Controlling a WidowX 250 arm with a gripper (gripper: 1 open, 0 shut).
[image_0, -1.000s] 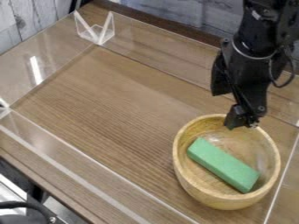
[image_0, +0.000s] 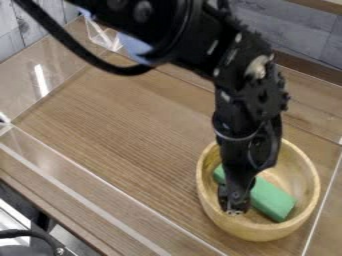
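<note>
A round tan wooden bowl (image_0: 267, 228) sits at the lower right of the table, holding a green block (image_0: 273, 199) that lies at a slant. My black gripper (image_0: 230, 192) reaches down into the bowl over the block's upper left end, which it partly hides. The fingers stand open; whether the fingertips touch the block is not clear.
The wooden table (image_0: 100, 135) is clear to the left of the bowl, with a light edge along the left. A grey wall (image_0: 301, 30) runs along the back. A white item at the top left is mostly behind the arm.
My gripper has come down and toward the camera, from above and behind the bowl into it, over the green block. The bowl and block look unmoved.
</note>
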